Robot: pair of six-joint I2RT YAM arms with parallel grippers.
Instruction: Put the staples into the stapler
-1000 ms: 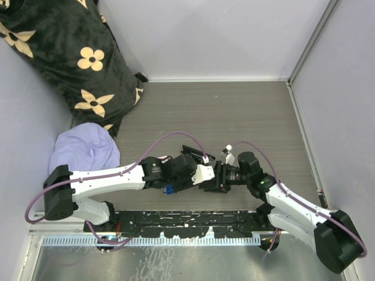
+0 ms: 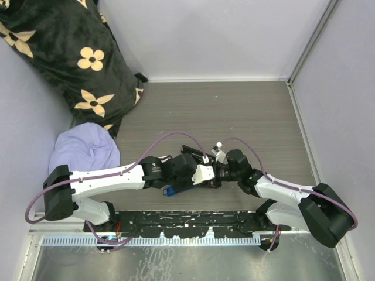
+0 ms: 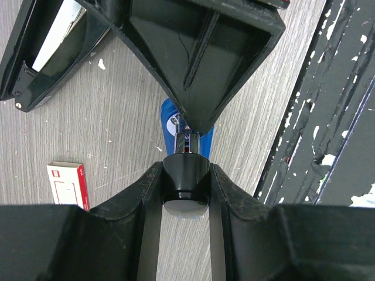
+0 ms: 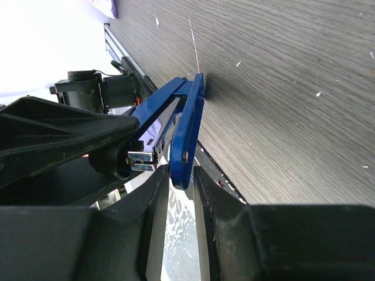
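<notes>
A blue tool (image 4: 188,126), with a black rounded end (image 3: 186,181) and metal parts, is gripped low over the table. My left gripper is shut on that black end. My right gripper stands part open, its narrow gap right at the tool's blue tip. From the frames I cannot tell whether its fingers touch the tip. In the left wrist view the right finger (image 3: 202,64) covers part of the tool. A black, spread-open stapler-like object (image 3: 61,64) lies nearby. To its side is a small white and red box (image 3: 68,184).
The table's front edge (image 3: 304,111) runs close beside the tool. A lavender cloth (image 2: 85,152) lies at the left, below a dark flowered fabric (image 2: 76,58). Bare table (image 2: 228,111) extends behind and to the right of the arms.
My right arm has moved left, bringing its gripper closer to the left gripper. My left arm and the black object have stayed put.
</notes>
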